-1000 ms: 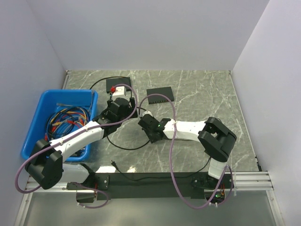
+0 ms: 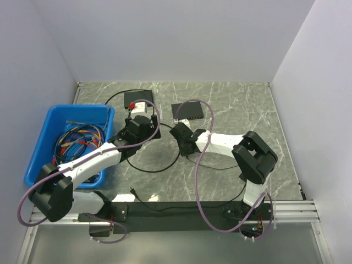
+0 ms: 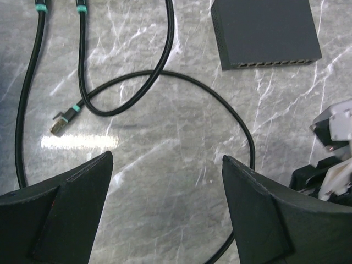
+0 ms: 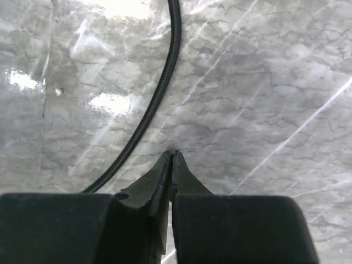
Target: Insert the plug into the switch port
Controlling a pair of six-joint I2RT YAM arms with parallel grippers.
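Note:
A clear-tipped plug (image 3: 58, 126) with a teal band lies loose on the table in the left wrist view, at one end of a black cable (image 3: 242, 122). The dark switch (image 3: 267, 30) rests at upper right there, its row of ports facing the near side. My left gripper is open over bare table, well apart from the plug. In the right wrist view my right gripper is shut, with nothing between its fingertips; a black cable (image 4: 160, 91) curves past beyond them and to their left. The top view hides the plug behind my left arm.
Another dark box (image 2: 138, 97) stands left of the switch, near cables with teal bands. A blue bin (image 2: 40, 144) of coiled cables sits at far left. Along the front edge lies a separate cable (image 2: 176, 207). Table to the right is clear.
My right gripper has moved rightward in the top view, still shut. The left arm stays put.

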